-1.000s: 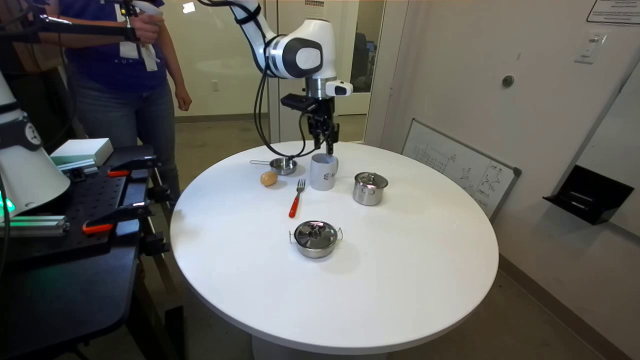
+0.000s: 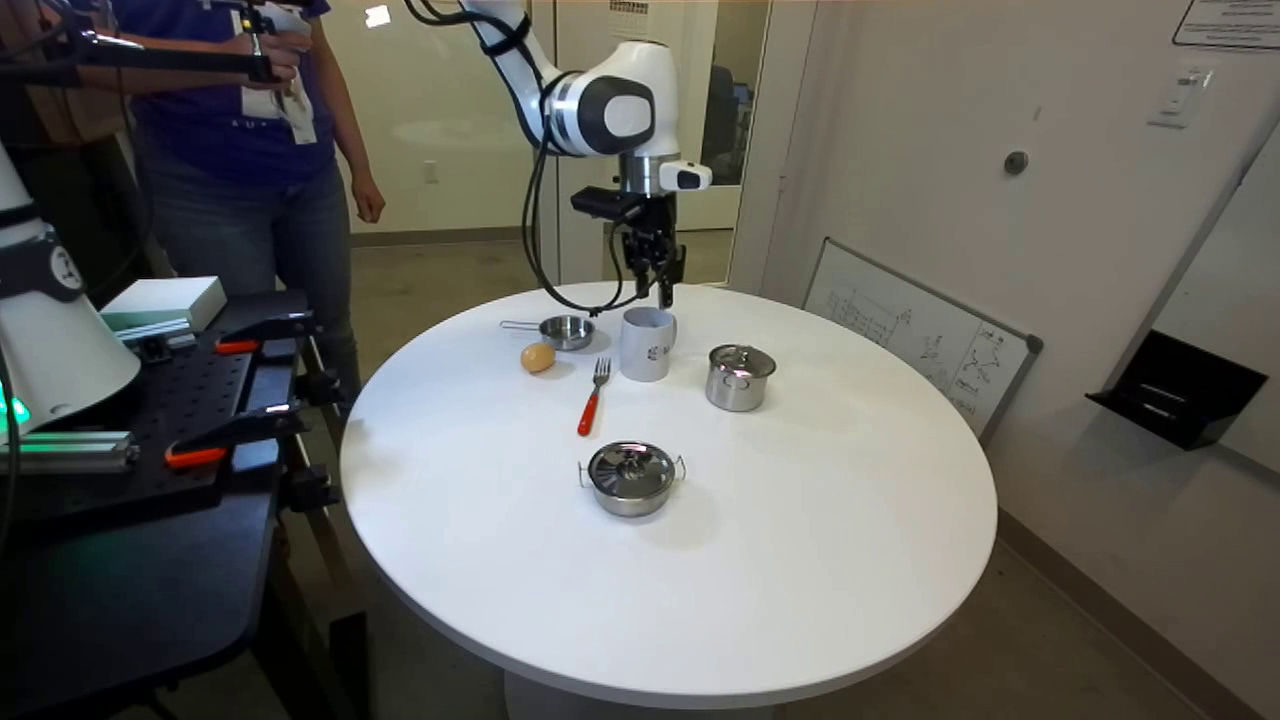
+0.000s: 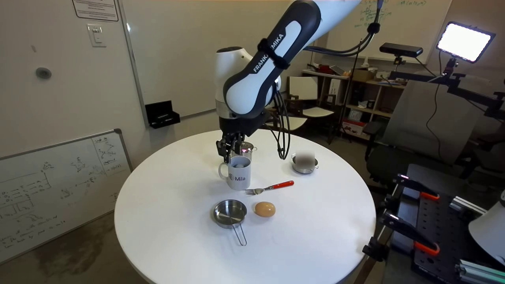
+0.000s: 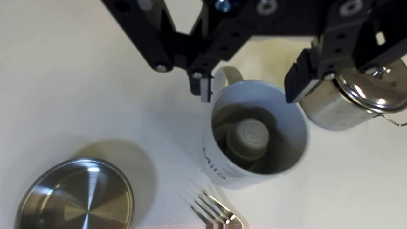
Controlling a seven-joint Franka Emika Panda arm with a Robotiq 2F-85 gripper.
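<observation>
A white mug (image 4: 219, 164) with "Mila" printed on it stands upright on the round table, its handle pointing to the back. Down inside it is a pale round-topped object (image 4: 250, 137), apart from my fingers. My gripper is above the mug's handle side, its fingers spread with nothing gripped between them. In the second exterior view the gripper (image 3: 226, 154) hangs just over the mug (image 3: 239, 175). How far the fingertips sit above the rim is hard to judge.
Close to the mug are a lidded steel pot (image 2: 739, 382), a red-handled fork (image 2: 593, 402), a brown egg (image 3: 265, 209) and a small steel pan (image 3: 230, 213). A lidded shallow pan (image 2: 632, 482) stands nearer the middle. The table's right side (image 2: 864, 480) is bare.
My gripper has shifted slightly to the right in the first exterior view, staying over the mug's far side. The mug and the other tableware have not moved.
</observation>
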